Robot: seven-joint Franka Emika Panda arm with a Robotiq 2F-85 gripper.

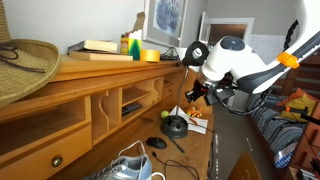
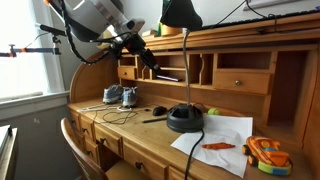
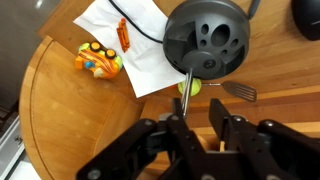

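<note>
My gripper is in the air with its dark fingers apart and nothing visible between them. In exterior view 1 the gripper (image 1: 201, 98) appears near the lamp, and in exterior view 2 the gripper (image 2: 155, 71) is above the desk. A dark lamp base (image 2: 184, 119) stands on the desk, with a thin pole (image 2: 187, 65) rising to a dark shade (image 2: 182, 14). On white paper (image 3: 153, 64) lies a small orange piece (image 3: 123, 36). An orange toy (image 3: 98, 60) sits by the paper's edge. A green ball (image 3: 192, 87) is beside the lamp base.
Near the lamp lie a spatula-like tool (image 3: 238, 92) and a black mouse (image 1: 156, 142). Grey shoes (image 1: 128, 168) occupy the desk's other end. Shelves and drawers (image 2: 245, 80) line the desk's back. A cable (image 2: 192, 157) hangs over the front edge.
</note>
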